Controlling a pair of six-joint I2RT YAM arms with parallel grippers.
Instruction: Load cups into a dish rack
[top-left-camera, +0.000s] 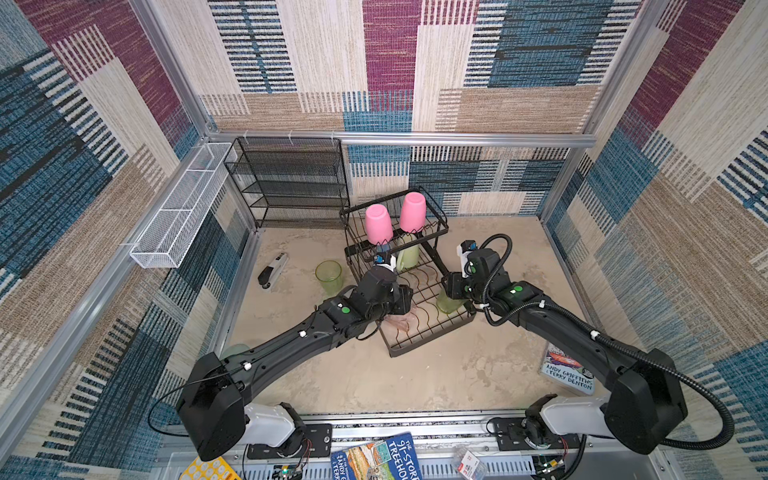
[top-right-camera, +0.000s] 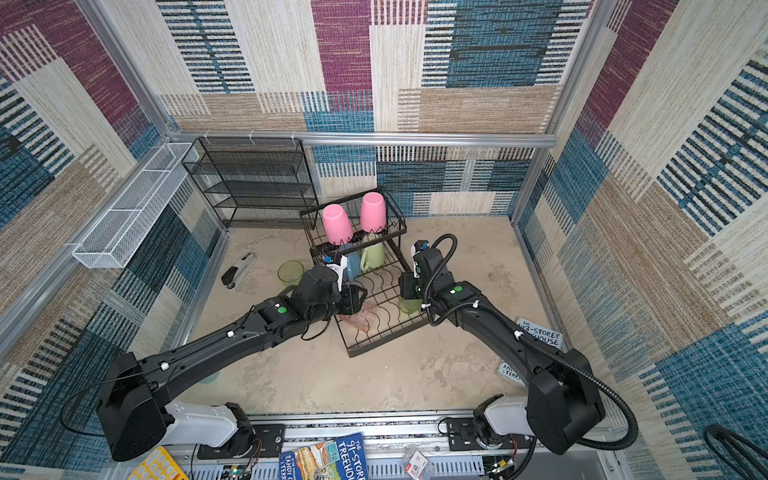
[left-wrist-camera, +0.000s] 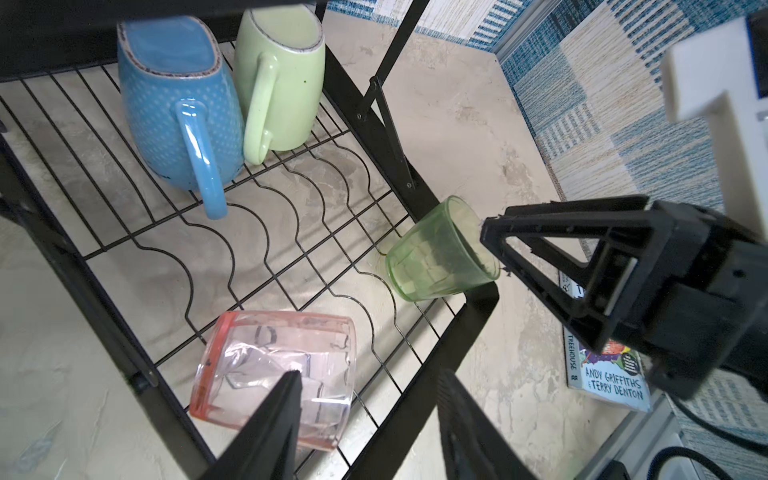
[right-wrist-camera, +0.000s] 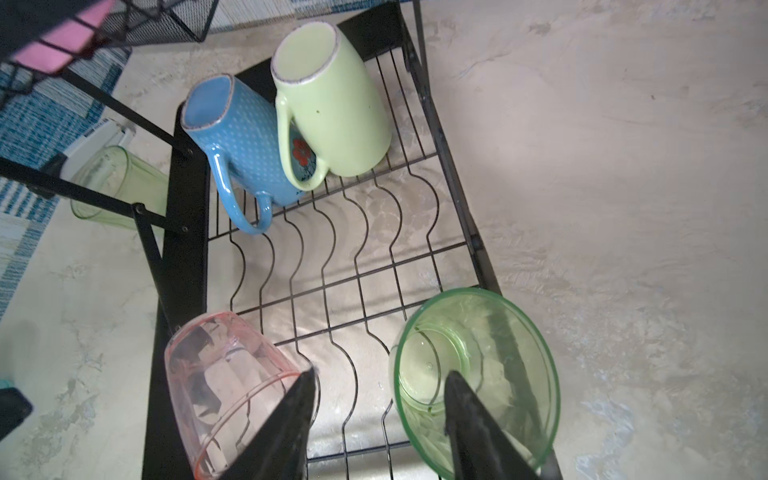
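Observation:
On the rack's (left-wrist-camera: 419, 412) lower wire tier, a clear green cup (left-wrist-camera: 436, 254) leans at the right side, mouth toward my right gripper. That gripper is part open at the cup's rim; one finger (right-wrist-camera: 480, 428) overlaps the cup in the right wrist view, and contact cannot be told. A clear pink cup (left-wrist-camera: 280, 376) lies on its side at the rack's left. Above it my left gripper stands part open, empty. Blue (right-wrist-camera: 248, 144) and pale green (right-wrist-camera: 340, 112) mugs stand upside down farther back. Another green cup (top-left-camera: 329, 277) is on the table.
Two pink cups (top-left-camera: 378, 224) stand upside down on the upper tier. A white-and-black tool (top-left-camera: 273, 271) lies on the left of the table. A book rests at the right edge. The table's front is largely clear.

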